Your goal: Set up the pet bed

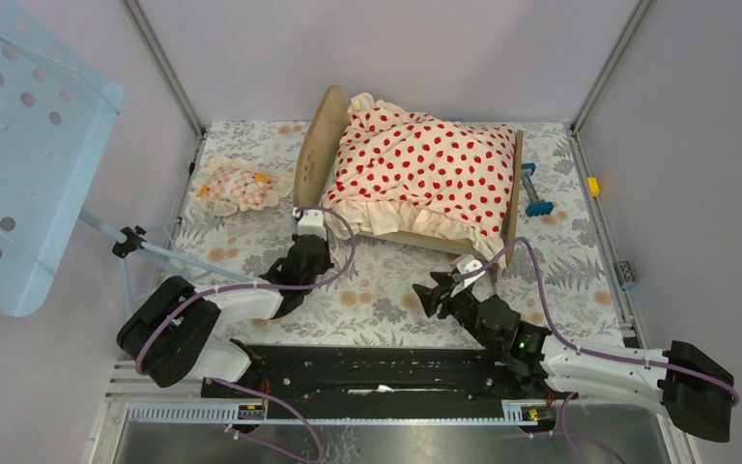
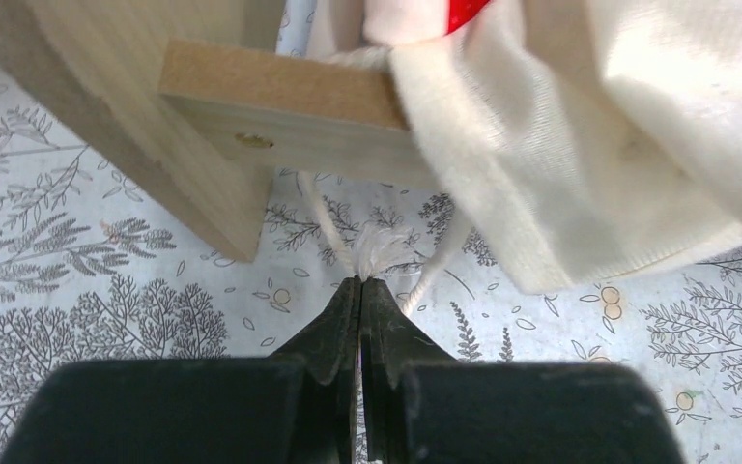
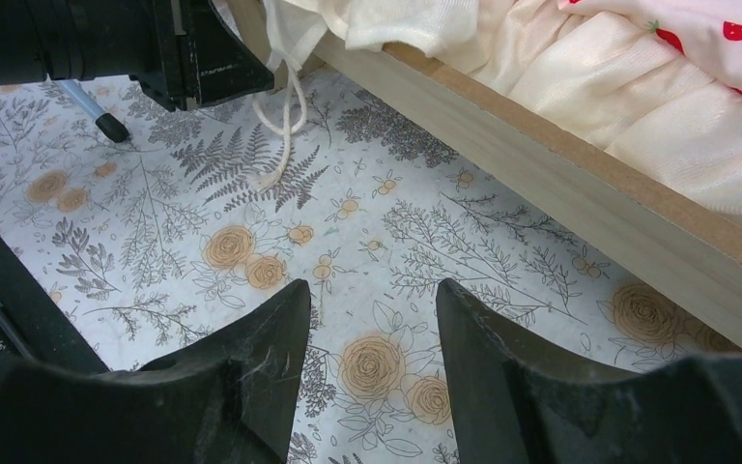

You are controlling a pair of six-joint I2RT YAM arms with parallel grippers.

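Observation:
A strawberry-print mattress (image 1: pixel 423 169) with cream ruffles lies in the wooden bed frame (image 1: pixel 314 145). At the frame's front left corner, my left gripper is shut on a cream cord (image 2: pixel 322 220) by its frayed white end, just in front of a wooden rail (image 2: pixel 280 97). The cord loops up toward the frame, and a cream fabric edge (image 2: pixel 580 184) hangs over the rail. My right gripper stands open over the bare floor in front of the bed's long side rail (image 3: pixel 560 174), with nothing between its fingers.
A small frilled pillow (image 1: pixel 237 184) lies at the left. A blue clamp-like object (image 1: pixel 538 206) is right of the bed. A pale blue perforated panel (image 1: pixel 29 184) on tubes stands at far left. The floor between my arms is clear.

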